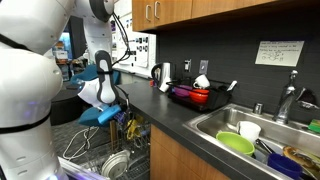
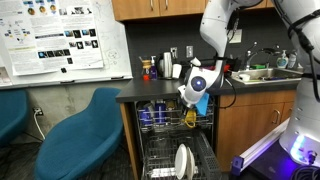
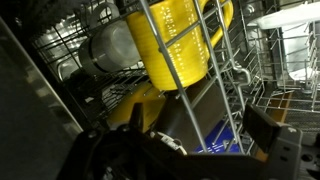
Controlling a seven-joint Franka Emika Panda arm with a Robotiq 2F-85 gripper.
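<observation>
A yellow mug (image 3: 172, 48) sits in the dishwasher rack, partly behind rack wires (image 3: 178, 75) in the wrist view. In that view my gripper stands open, its dark fingers apart on either side of the rack wires, with the mug just beyond them. Nothing is held. A second yellow item (image 3: 140, 106) lies lower down, partly hidden. From outside, yellow (image 2: 190, 117) shows just below the end of the arm, over the pulled-out upper rack (image 2: 160, 118); the fingers themselves are hard to make out there.
A metal cup (image 3: 110, 46) stands beside the mug. White plates (image 2: 184, 160) stand in the lower rack. The counter edge (image 1: 170, 112) runs close by the arm. The sink (image 1: 225, 122) holds a green bowl (image 1: 233, 143). A red bowl (image 1: 200, 96) is in the dish rack.
</observation>
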